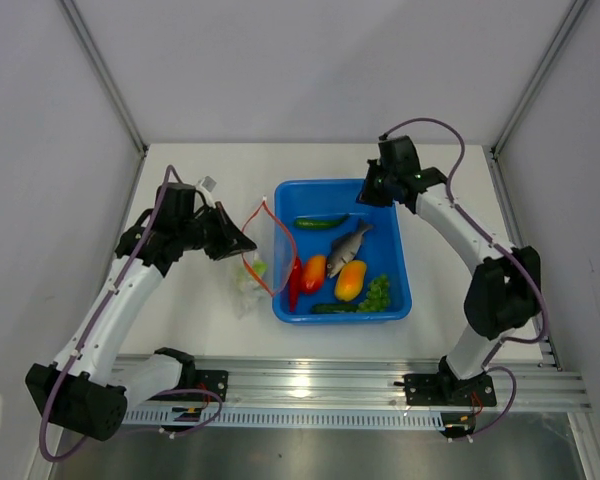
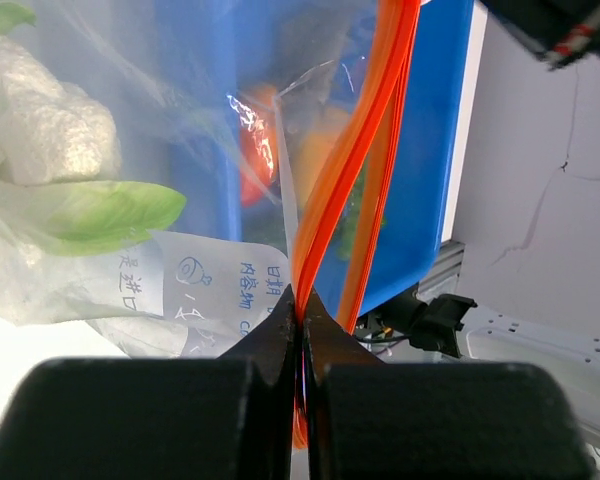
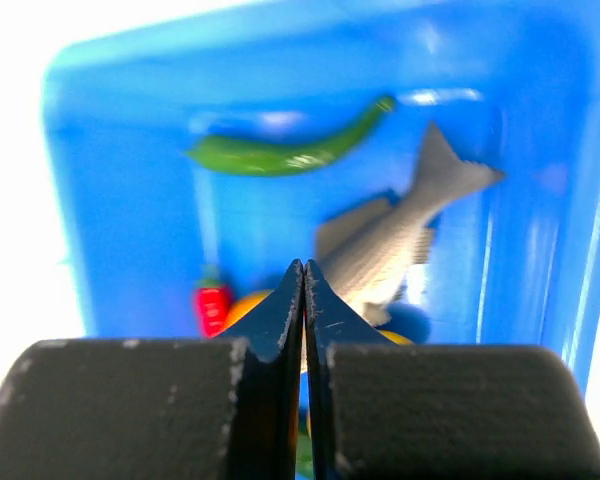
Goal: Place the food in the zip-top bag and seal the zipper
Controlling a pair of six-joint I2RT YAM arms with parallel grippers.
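Note:
In the blue tray the grey fish (image 1: 346, 249) lies slantwise, its tail toward the back right. My right gripper (image 1: 364, 203) hangs above the tray's back right part; its fingertips (image 3: 313, 275) meet with nothing between them. The fish (image 3: 400, 232) shows below and beyond those tips in the right wrist view. My left gripper is shut on the orange-edged rim of the clear zip bag (image 2: 355, 150), whose mouth stands open toward the tray. A white cauliflower (image 2: 55, 130) with green leaves lies inside the bag.
The blue tray (image 1: 405, 240) also holds a green cucumber (image 1: 320, 222), a red chili (image 1: 295, 283), an orange-red tomato-like piece (image 1: 314, 273), a yellow mango (image 1: 350, 281), green grapes (image 1: 376, 294) and another cucumber (image 1: 334, 308). The white table (image 1: 200, 310) is clear at the front left.

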